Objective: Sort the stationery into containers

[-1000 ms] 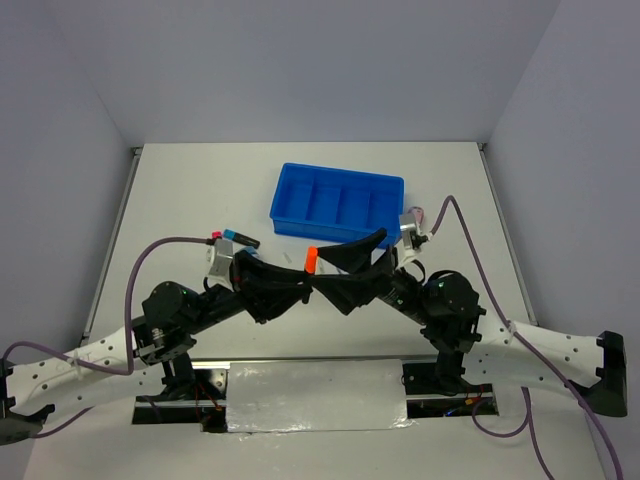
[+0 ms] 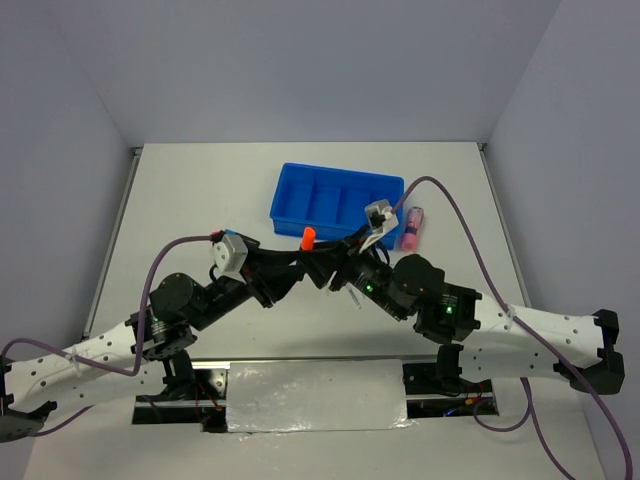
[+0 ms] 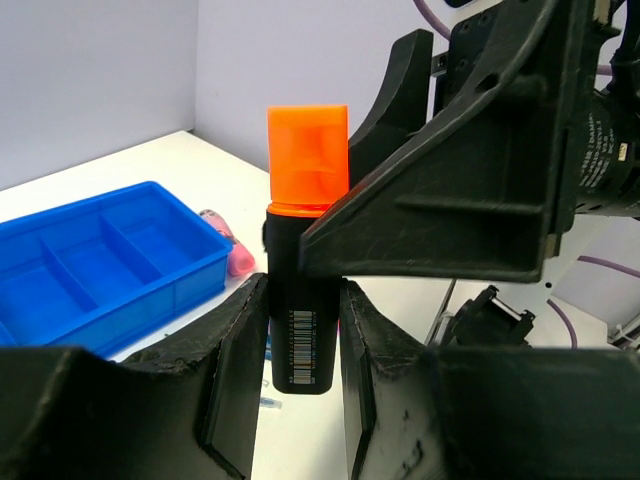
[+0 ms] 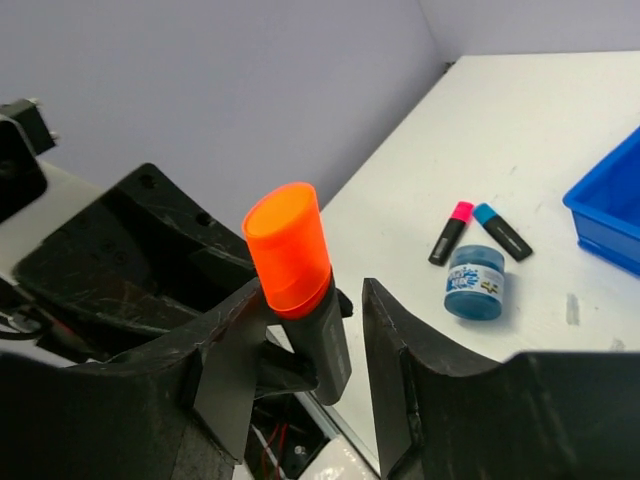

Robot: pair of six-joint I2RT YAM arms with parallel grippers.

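An orange-capped black highlighter [image 3: 306,160] stands upright in the air, centred between both grippers, with my left gripper shut on its lower body. My right gripper surrounds it from the other side, fingers part open at its upper part; whether they touch it I cannot tell. The blue compartment box [image 2: 336,172] lies behind them on the table. In the right wrist view a pink-capped marker [image 4: 448,236], a blue-capped marker [image 4: 505,234] and a blue jar [image 4: 475,292] lie on the table left of the box.
A pink object [image 2: 412,228] lies right of the box. Small pale items [image 2: 354,298] are on the table below the grippers. Grey walls enclose the white table [image 2: 190,190], which is clear at its back left.
My right gripper has swung upward and closer around the highlighter, its fingers nearer together. My left gripper has shifted slightly, still holding the highlighter.
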